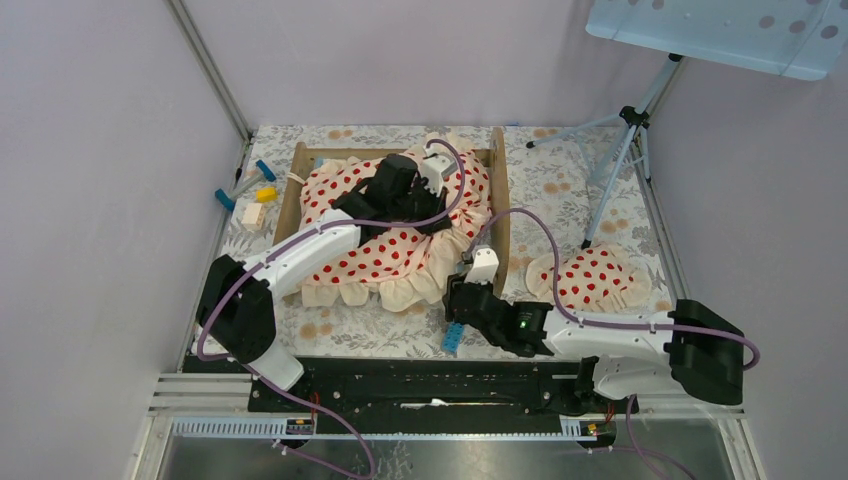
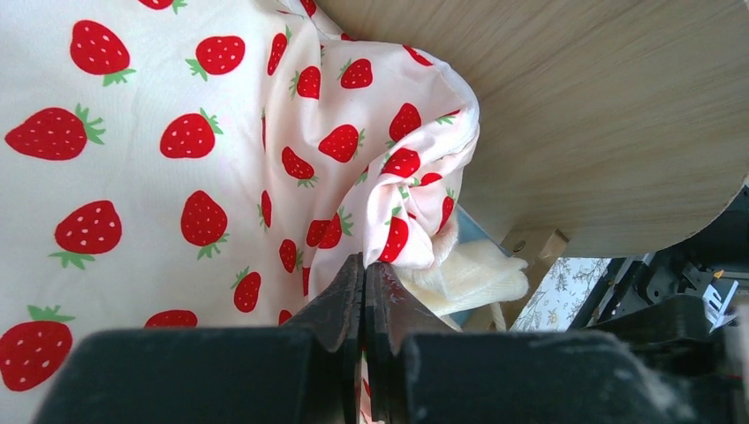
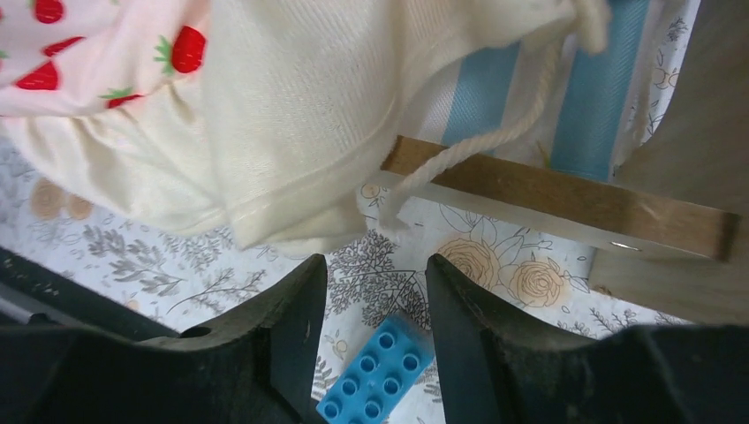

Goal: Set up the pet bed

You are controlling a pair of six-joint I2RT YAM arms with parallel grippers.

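Observation:
The strawberry-print cushion (image 1: 340,260) with cream frills lies in the wooden bed frame (image 1: 500,175). My left gripper is shut on its bunched fabric (image 2: 415,177) beside the frame's right side board (image 2: 601,106). My right gripper is open in front of the frame's near right corner, below the cream frill (image 3: 300,132); a cord (image 3: 477,146) hangs over the frame's rail (image 3: 565,199). A small strawberry cushion (image 1: 590,275) lies right of the frame.
A blue toy brick (image 3: 375,375) lies under my right gripper. Toy pieces (image 1: 265,195) sit at the left. A tripod stand (image 1: 630,130) occupies the back right.

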